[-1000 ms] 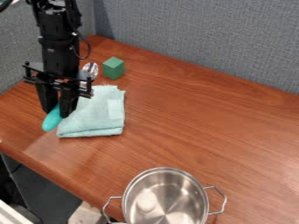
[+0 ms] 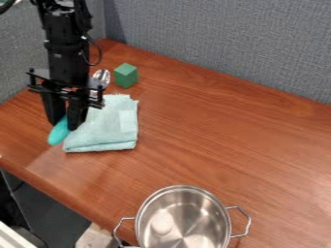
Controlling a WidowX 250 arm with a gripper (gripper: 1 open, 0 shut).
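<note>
My black gripper (image 2: pixel 65 108) hangs low at the left of the table, over a turquoise elongated object (image 2: pixel 58 133) beside a folded pale cloth (image 2: pixel 110 131). The fingers straddle the upper part of the turquoise object, but whether they are closed on it is hard to tell in the camera view.
A green block (image 2: pixel 126 75) and a shiny metal item (image 2: pixel 101 77) stand behind the cloth. A steel pot (image 2: pixel 184 218) with two handles sits at the front centre. The middle and right of the table (image 2: pixel 239 126) are otherwise clear. The front left edge drops away.
</note>
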